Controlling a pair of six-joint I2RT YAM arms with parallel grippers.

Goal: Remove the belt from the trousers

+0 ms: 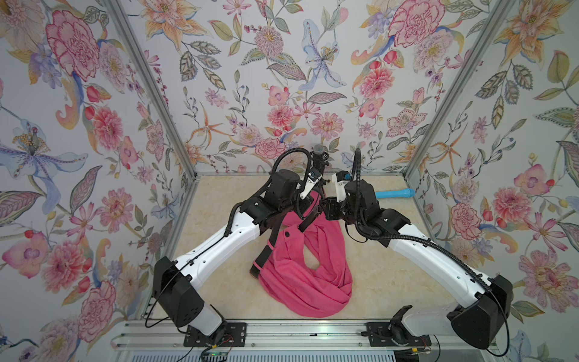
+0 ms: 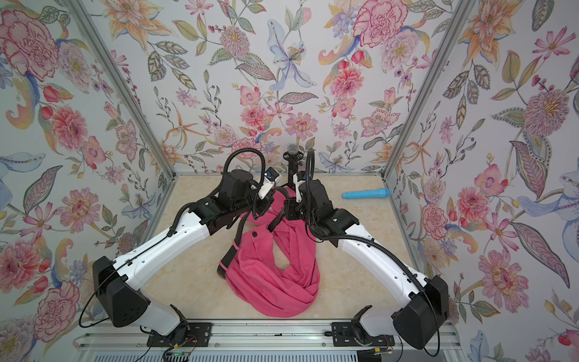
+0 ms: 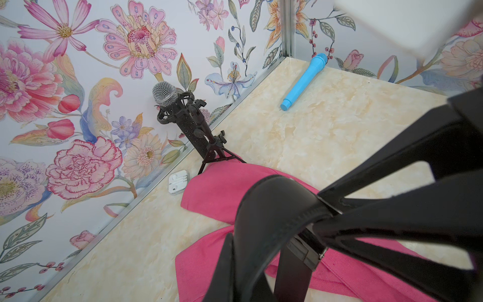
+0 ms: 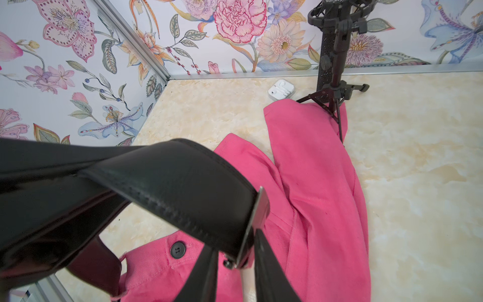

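Pink trousers (image 1: 319, 289) lie bunched on the table. A black belt (image 3: 274, 216) still runs along their left edge through a loop, and its upper part arches up between my two grippers. My left gripper is shut on the belt, the strap rising from between its fingers. At the other end of the arch, the fingers of my right gripper stand part open around the belt's metal-edged end (image 4: 256, 219); whether the pads touch it I cannot tell. A metal piece (image 3: 305, 250) shows on the strap below the arch.
A microphone on a small tripod (image 3: 198, 125) stands at the back, its legs by the trousers. Beside it lies a white earphone case (image 3: 178, 181). A blue tube (image 3: 304, 82) rests at the back right. The table's right side is otherwise clear.
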